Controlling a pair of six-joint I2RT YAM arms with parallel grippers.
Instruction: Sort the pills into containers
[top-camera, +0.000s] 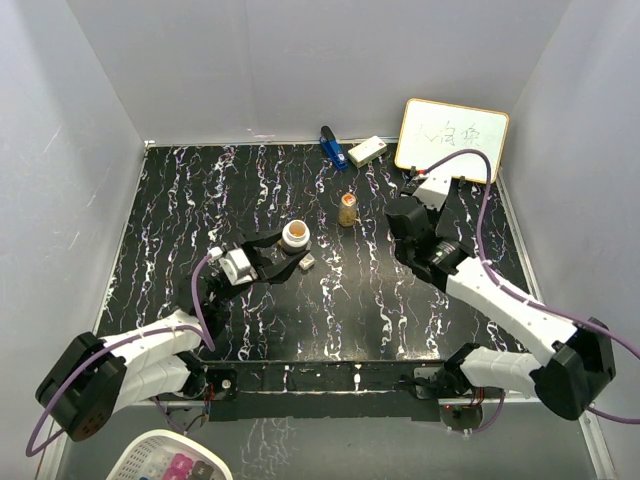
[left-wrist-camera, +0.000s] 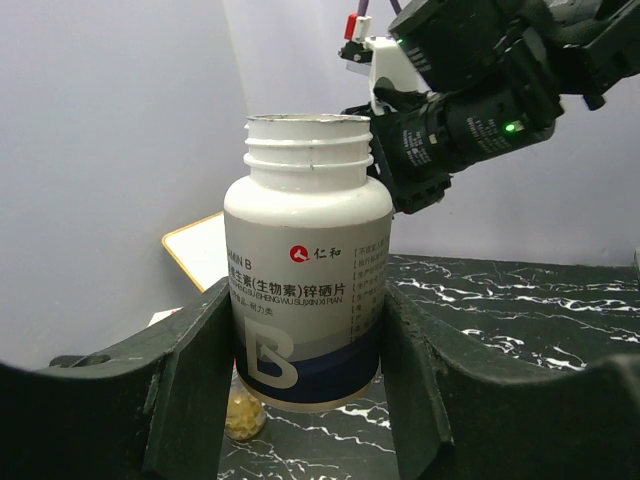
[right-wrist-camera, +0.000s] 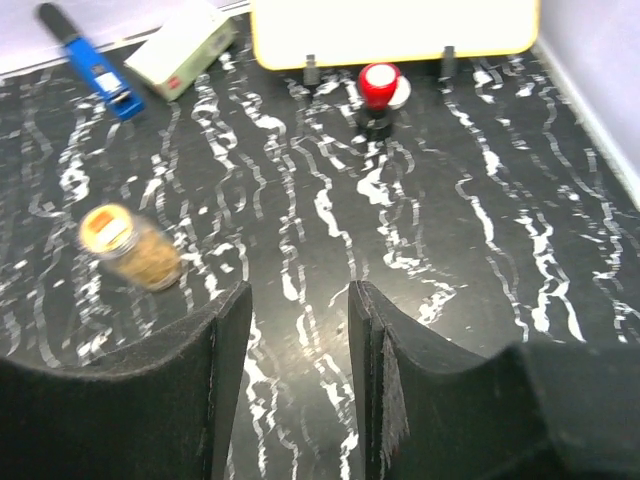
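Note:
A white capless bottle (left-wrist-camera: 305, 260) with a grey and blue label stands upright between the fingers of my left gripper, which is shut on it above the table. From the top, the same bottle (top-camera: 295, 234) shows its open mouth. An amber jar (top-camera: 347, 212) with an orange top stands on the table right of it. Close by the bottle lies a small clear container (top-camera: 306, 261), partly hidden; its contents are too small to tell. My right gripper is open and empty, right of the jar (right-wrist-camera: 138, 252).
A blue stapler-like object (top-camera: 333, 147), a pale box (top-camera: 367, 151) and a whiteboard (top-camera: 452, 138) line the back. A red-topped item (right-wrist-camera: 377, 88) stands before the board. A white basket (top-camera: 140, 455) sits at the front left. Much of the black table (top-camera: 340, 320) is clear.

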